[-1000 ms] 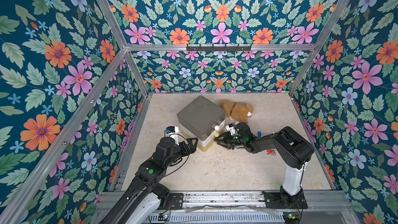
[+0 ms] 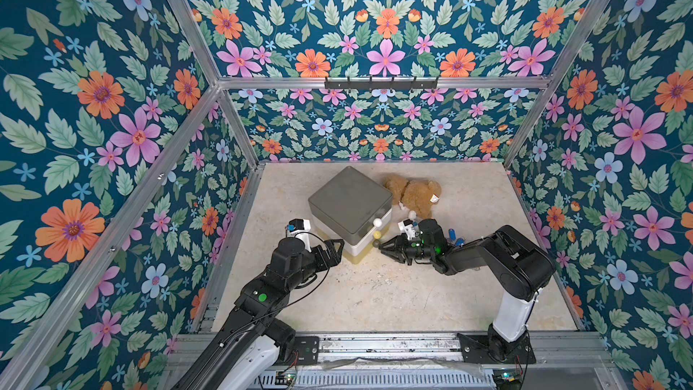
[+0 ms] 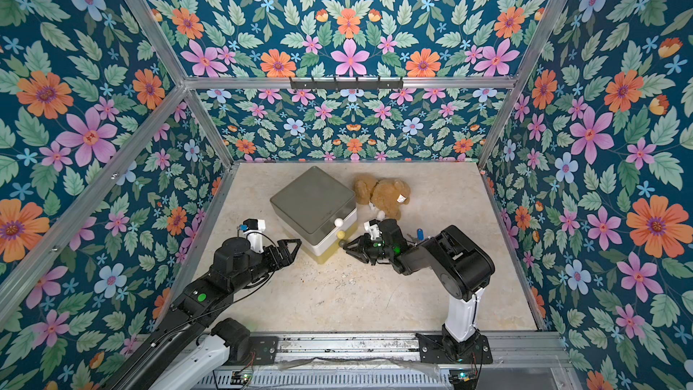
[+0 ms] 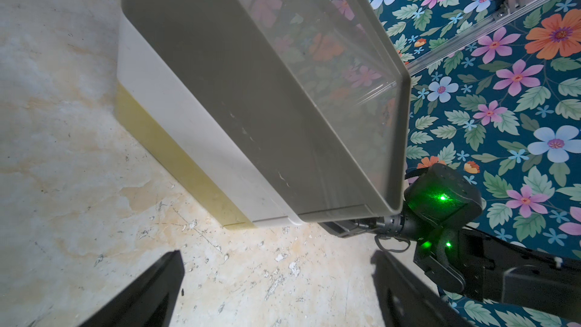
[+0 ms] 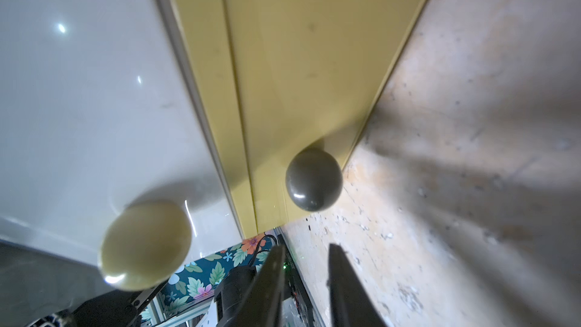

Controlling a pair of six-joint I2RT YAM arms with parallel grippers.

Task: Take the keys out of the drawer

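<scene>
The small drawer cabinet (image 2: 350,202) has a grey top, a white middle and a yellow bottom drawer (image 5: 314,42), whose front looks flush. A grey knob (image 5: 313,179) sticks out from that yellow front; a pale yellow knob (image 5: 145,245) is on the white drawer above. My right gripper stands just back from the grey knob, its fingers narrowly apart with nothing between them. My left gripper (image 2: 339,251) is open beside the cabinet's near left side, empty, its fingers (image 4: 151,293) wide apart. No keys are visible.
A brown plush toy (image 2: 417,195) lies behind the right gripper, right of the cabinet. Part of a blue object (image 2: 452,234) shows behind the right arm. The table's front (image 2: 375,303) and left side are clear.
My right gripper has drawn back from the grey knob. A red item is now hidden by the right arm. Left arm unchanged.
</scene>
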